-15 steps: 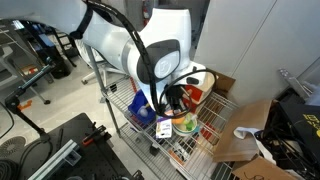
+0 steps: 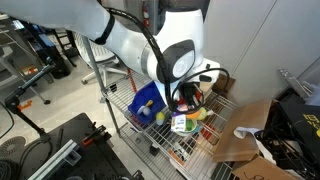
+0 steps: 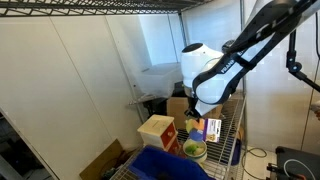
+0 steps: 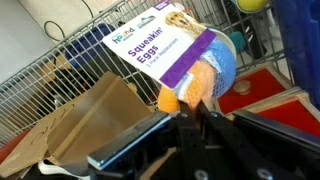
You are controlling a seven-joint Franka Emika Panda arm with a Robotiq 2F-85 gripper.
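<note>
A plush pet toy in orange and blue [image 4: 203, 80] carries a white and purple card [image 4: 160, 42] reading "Squeakin' Eggs". My gripper is shut on the toy, seen at its lower end in the wrist view. The card [image 2: 180, 124] hangs below the white arm in exterior view 1, over the wire rack. From the other side, exterior view 2 also shows the card [image 3: 206, 130] beneath the arm, close to a round tub [image 3: 194, 150] with green in it. The fingertips are largely hidden in both exterior views.
A blue bin [image 2: 147, 103] stands on the rack to the left of the held toy. To the right lies an open cardboard box [image 2: 240, 135]. Bare wire shelf [image 2: 155, 158] shows toward the front. Red items sit in a box [image 4: 290, 112] below the toy.
My arm has moved to the right in exterior view 1, taking the toy and card along. The card now sits slightly higher in exterior view 1 than about a second ago.
</note>
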